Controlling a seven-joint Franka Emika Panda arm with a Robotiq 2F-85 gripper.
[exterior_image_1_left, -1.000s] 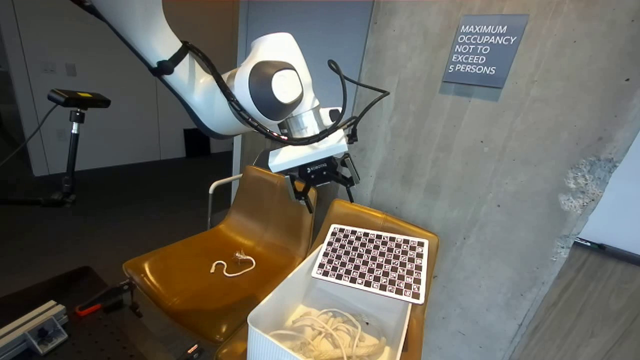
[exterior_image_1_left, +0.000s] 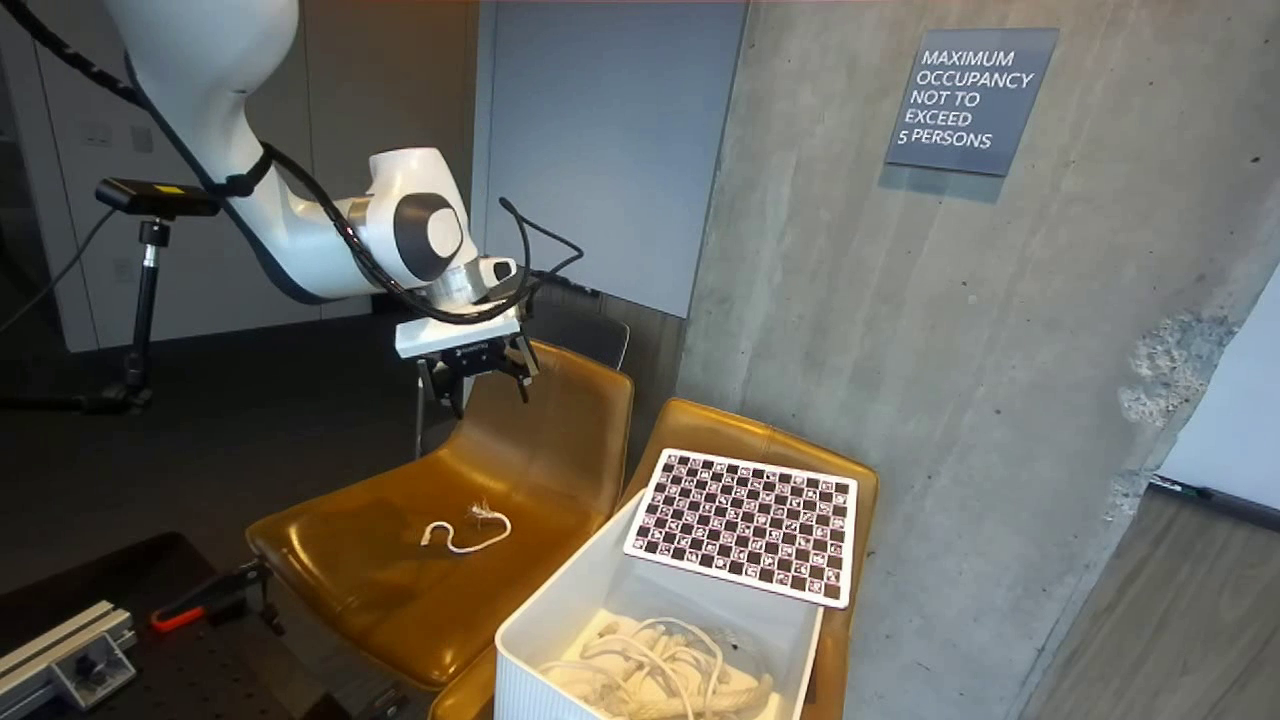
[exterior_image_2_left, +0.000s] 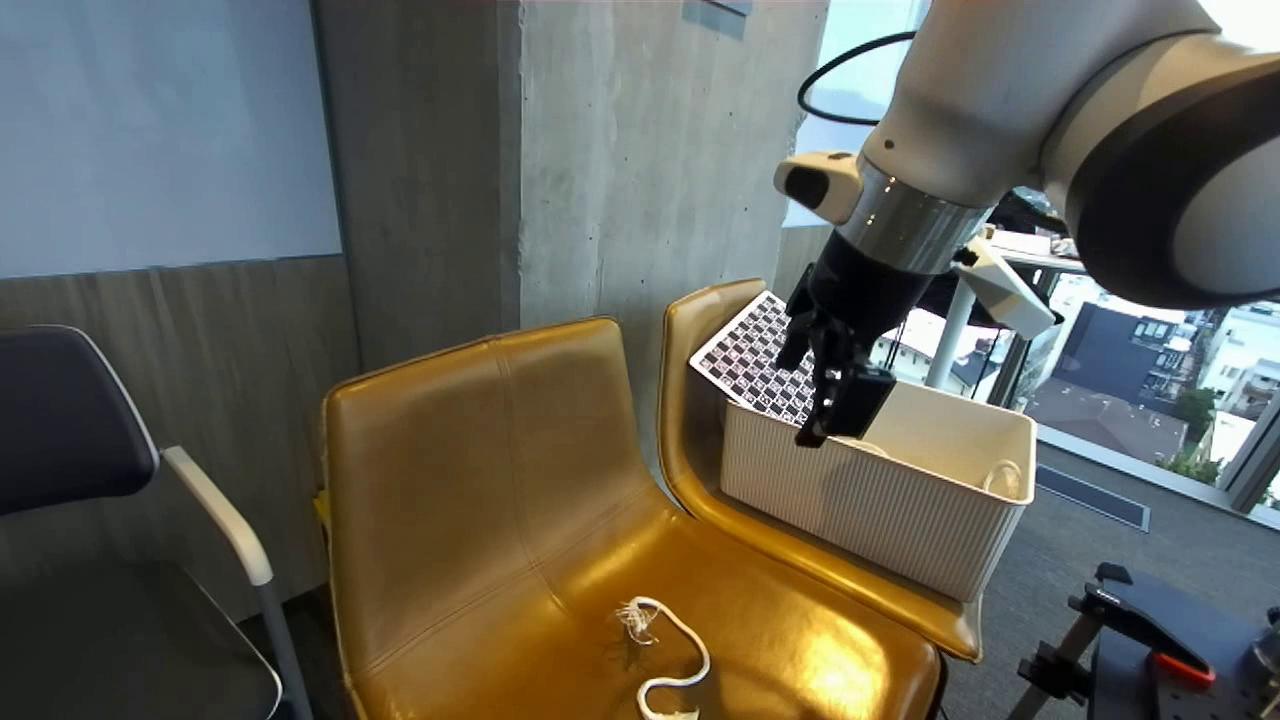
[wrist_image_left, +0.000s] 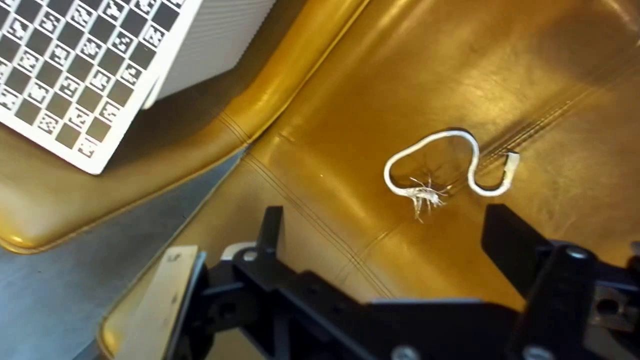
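A short white rope (exterior_image_1_left: 471, 546) with one frayed end lies curved on the seat of the left brown chair (exterior_image_1_left: 396, 540). From the wrist, the rope (wrist_image_left: 433, 137) appears ahead of the fingertips, its frayed end towards the middle. My gripper (exterior_image_1_left: 492, 402) hangs above that chair, well clear of the rope. In the wrist view its two black fingers (wrist_image_left: 510, 249) stand wide apart, and only bare leather shows between them. The rope (exterior_image_2_left: 690, 654) is also seen on the seat in the second exterior view.
On the neighbouring chair sits a white bin (exterior_image_1_left: 564, 600) with several pale ropes (exterior_image_1_left: 660, 666) inside. A checkered board (exterior_image_1_left: 744, 522) leans across its back end. A concrete wall (exterior_image_1_left: 900, 396) rises behind. A dark table with a clamp (exterior_image_1_left: 216, 600) stands at the front left.
The arm and gripper have swung left, from near the gap between the chairs to over the left chair. The rope, board and bin have stayed put.
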